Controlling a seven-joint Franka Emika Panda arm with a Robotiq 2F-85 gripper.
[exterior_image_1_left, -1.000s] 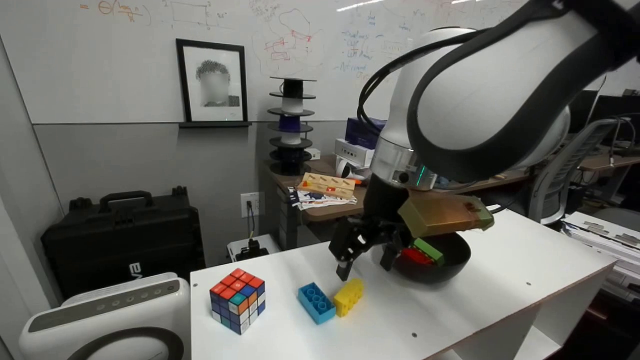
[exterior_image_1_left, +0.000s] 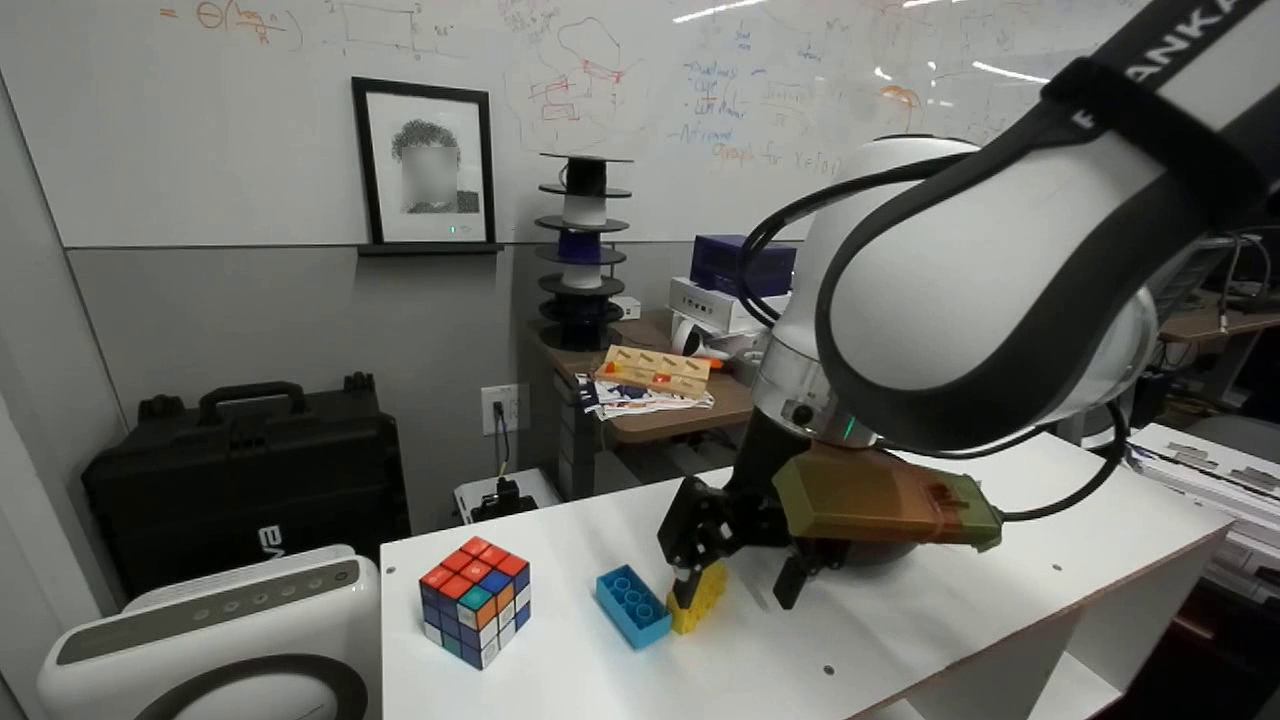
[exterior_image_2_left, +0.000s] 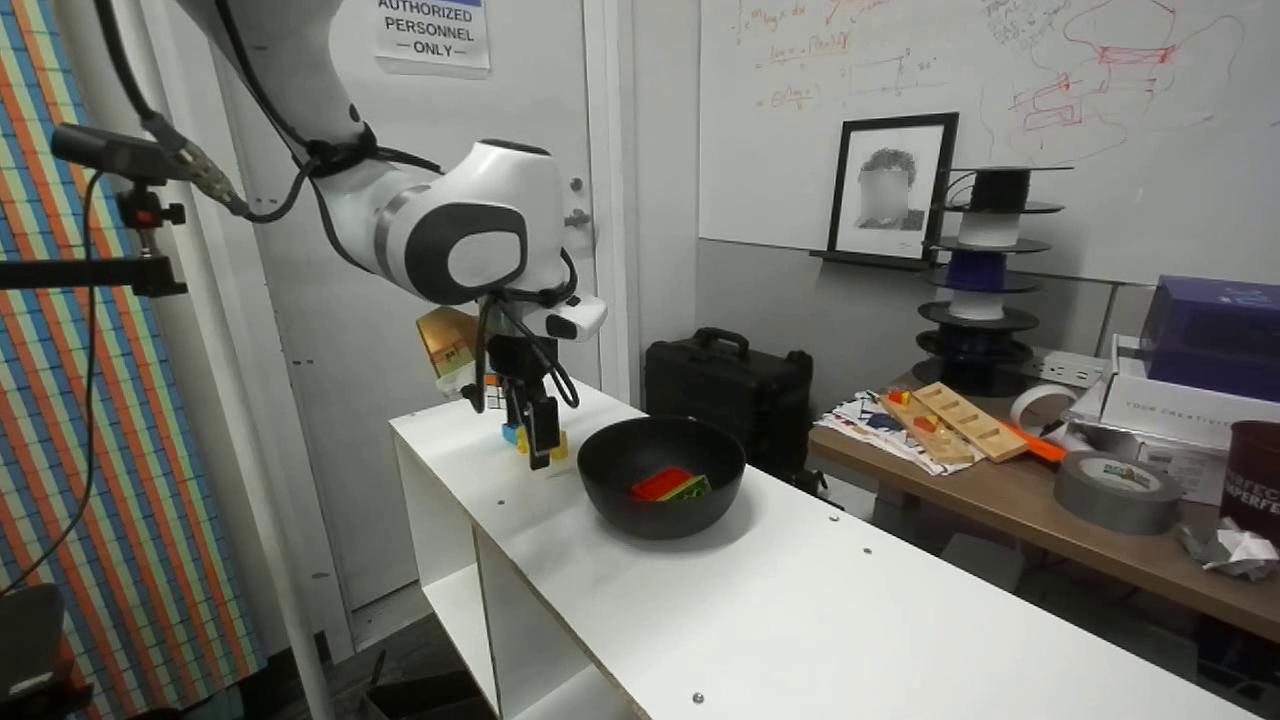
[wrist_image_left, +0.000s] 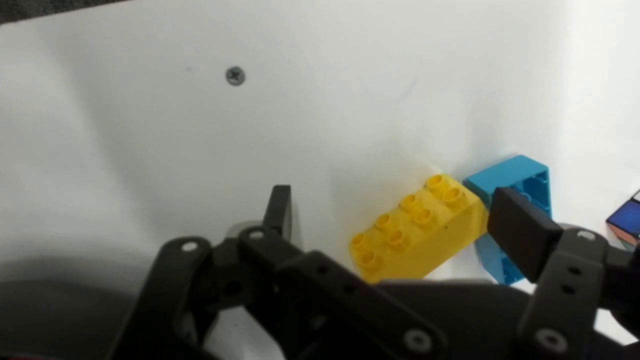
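Note:
In the wrist view a yellow block (wrist_image_left: 417, 234) with studs lies on the white surface between the two spread fingers of my open gripper. The right finger (wrist_image_left: 519, 231) hangs over a blue block (wrist_image_left: 507, 174), whose hollow side shows and which lies close against the yellow one. The left finger (wrist_image_left: 279, 210) stands apart from the yellow block over bare surface. From exterior view 1, the gripper (exterior_image_1_left: 734, 588) is low, one finger in front of the yellow block (exterior_image_1_left: 699, 600), with the blue block (exterior_image_1_left: 633, 608) beside it.
A Rubik's cube (exterior_image_1_left: 476, 600) sits left of the blocks. The black bowl (exterior_image_2_left: 660, 450), holding a red piece (exterior_image_2_left: 660, 482) and a green piece (exterior_image_2_left: 690, 488), stands close to the gripper. Bare tabletop (exterior_image_2_left: 840, 612) extends beyond the bowl, and the table's edge runs along the near side.
My gripper has come down to the yellow block, still open. The arm now hides most of the bowl in exterior view 1. Both blocks and the cube look unmoved.

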